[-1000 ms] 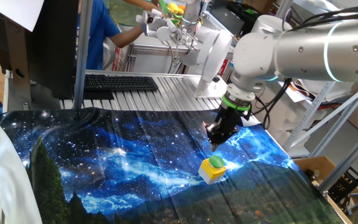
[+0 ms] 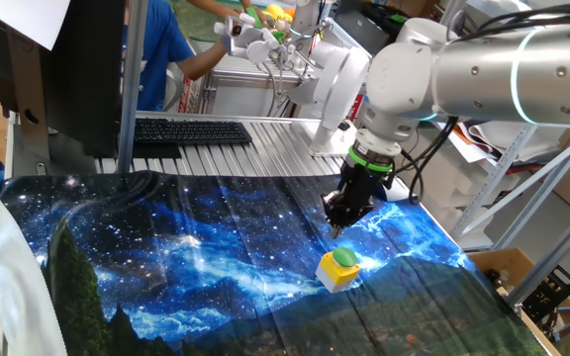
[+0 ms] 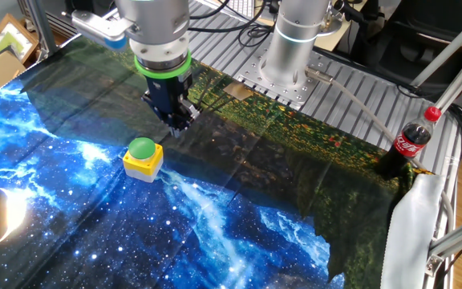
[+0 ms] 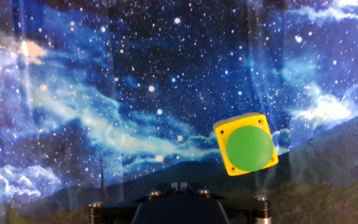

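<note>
A yellow box with a white-grey base and a domed green button on top rests upright on the star-patterned cloth. In exterior view 2 the button box stands below and a little left of my gripper. The gripper points down above the cloth, apart from the box. Its fingertips meet in the wrist view, where the gripper appears shut with nothing visible between its fingers. There the button box lies up and to the right of the fingertips.
A cola bottle stands at a table corner in exterior view 2. A keyboard and a monitor sit along the far side in exterior view 1. Most of the cloth around the box is clear.
Over the last second, my gripper has shifted slightly left in exterior view 1. The button box has stayed in place.
</note>
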